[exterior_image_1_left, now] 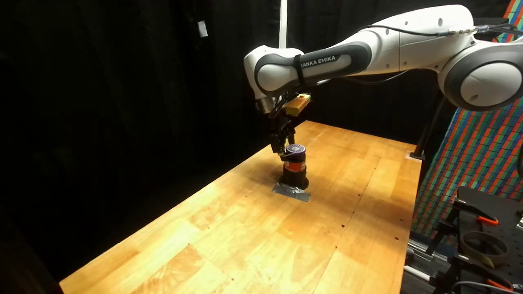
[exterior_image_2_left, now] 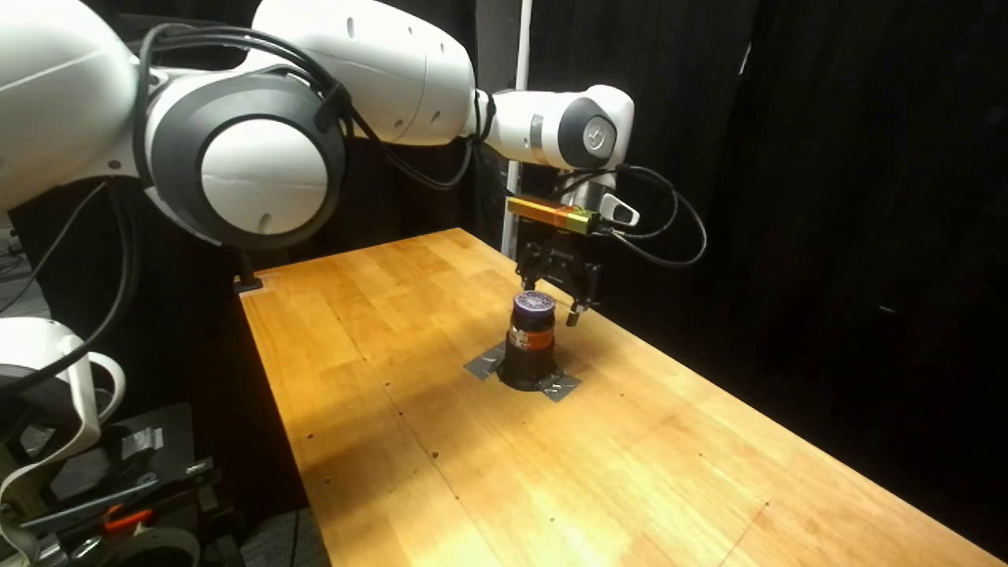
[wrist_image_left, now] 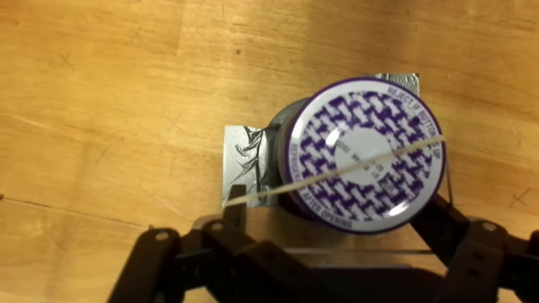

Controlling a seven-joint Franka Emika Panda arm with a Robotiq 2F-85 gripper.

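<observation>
A jar (exterior_image_2_left: 531,339) with a purple-and-white lid (wrist_image_left: 364,156) and an orange label (exterior_image_1_left: 295,167) stands upright in a black round base (exterior_image_2_left: 525,369). Grey tape (exterior_image_1_left: 291,192) lies at the base on the tabletop. My gripper (exterior_image_2_left: 550,301) is open by the jar's top, on the side toward the table's far edge, with a rubber band stretched around its fingers. In the wrist view its dark fingers (wrist_image_left: 235,204) spread to either side of the lid's lower part. The rubber band (wrist_image_left: 313,179) crosses above the lid from the left fingertip.
The wooden table (exterior_image_1_left: 235,235) is otherwise clear around the jar. Its far edge runs close behind the gripper, with black curtain (exterior_image_1_left: 122,98) beyond. A cart (exterior_image_1_left: 485,220) with clamps and a tape roll stands off the table.
</observation>
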